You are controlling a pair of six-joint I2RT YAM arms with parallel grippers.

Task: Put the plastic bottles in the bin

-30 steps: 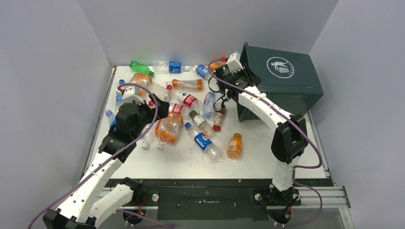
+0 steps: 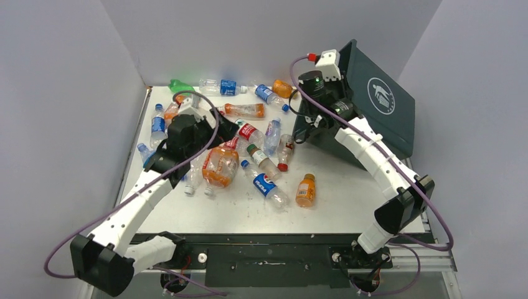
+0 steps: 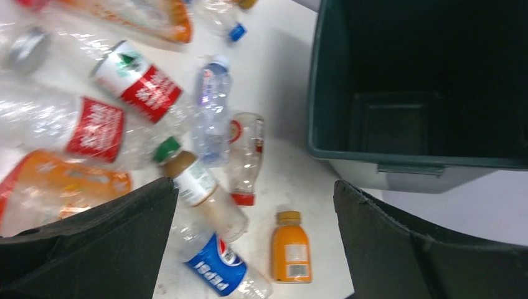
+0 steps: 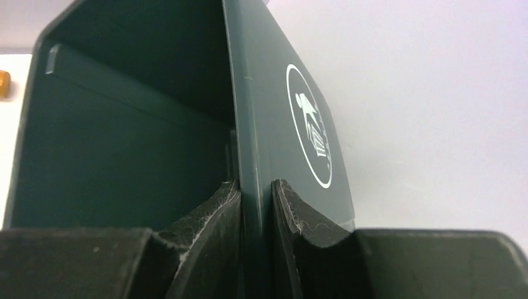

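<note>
The dark green bin tilts at the back right of the table, its opening visible in the left wrist view. My right gripper is shut on the bin's rim. My left gripper stands open above the bottles, holding nothing. Below it lie a Pepsi bottle, an orange juice bottle, a green-capped bottle, a red-capped bottle, a blue-tinted bottle and several other plastic bottles.
Bottles crowd the left and middle of the table. The front right of the table is clear. Walls surround the workspace at the back and sides.
My right gripper has moved up and rightward, and the bin is raised and more tilted, swung to the right. My left arm has shifted right and upward in the top view.
</note>
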